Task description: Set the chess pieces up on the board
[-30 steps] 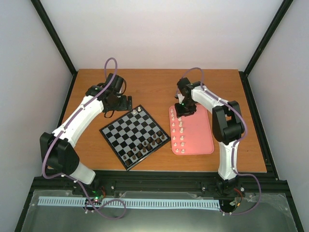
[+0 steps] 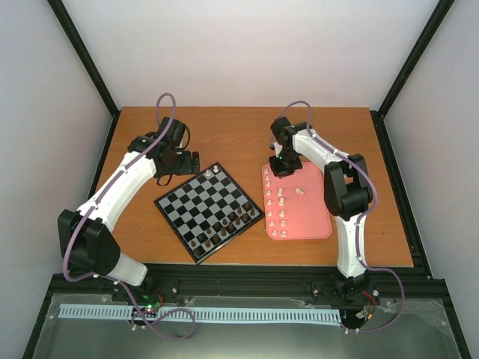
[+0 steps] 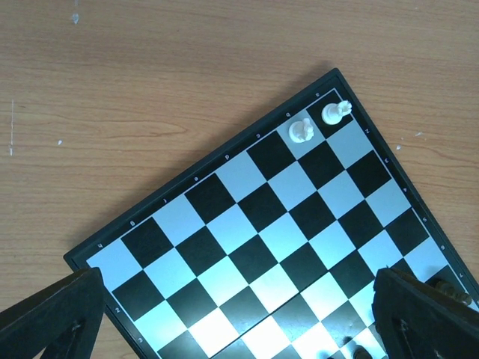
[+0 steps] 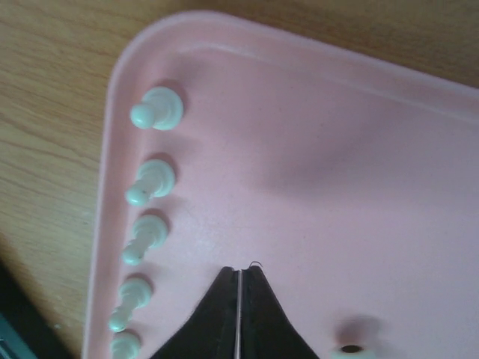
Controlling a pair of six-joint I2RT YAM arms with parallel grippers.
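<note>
The checkered board lies turned on the table; two white pieces stand at its far corner, a rook and a knight. Dark pieces fill two rows along its near right side. Above the board's far left edge, my left gripper is open and empty. White pieces stand in columns on the pink tray, including several pawns along its left side. One white piece lies tipped over in the tray. My right gripper is shut over the tray, nothing visible between its fingers.
Bare wooden table stretches behind the board and tray. A narrow strip of wood separates the board's right corner from the tray. The tray's right half is empty.
A white piece that stood at the far end of the tray's second column is gone from there; one now lies farther right. My right gripper missed that white piece on the tray; its fingers closed without getting hold of it. My right gripper has shifted slightly, and the left slightly leftward.
</note>
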